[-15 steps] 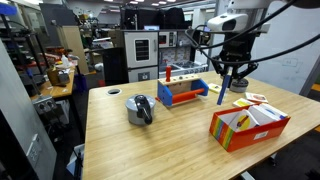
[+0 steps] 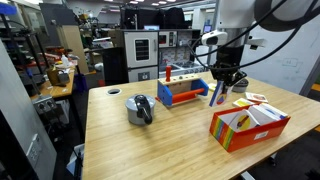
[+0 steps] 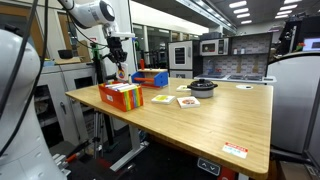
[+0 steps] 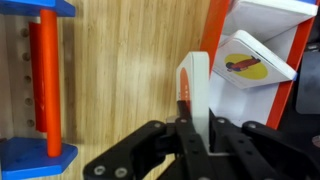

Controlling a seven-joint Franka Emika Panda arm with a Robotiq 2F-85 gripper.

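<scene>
My gripper (image 2: 226,80) is shut on a thin white and orange box (image 4: 194,85), which shows a blue narrow side in exterior view 1. The wrist view looks down on its top edge, between the dark fingers. An open box with red sides (image 2: 231,157) stands on the table below and to the right of the held box in exterior view 1. Inside lie white packs, one with a food picture (image 4: 246,63) on it. The held box is above the table, beside the red box's edge in the wrist view.
A blue and red rack (image 2: 183,91) stands behind on the table. A grey pot (image 2: 139,110) sits to the left, and flat cards (image 3: 188,102) lie about. The front left of the wooden table (image 2: 115,150) is clear.
The arm came down from higher up, and has since shifted left in exterior view 1 with the held box, which now hangs left of the red box's middle.
</scene>
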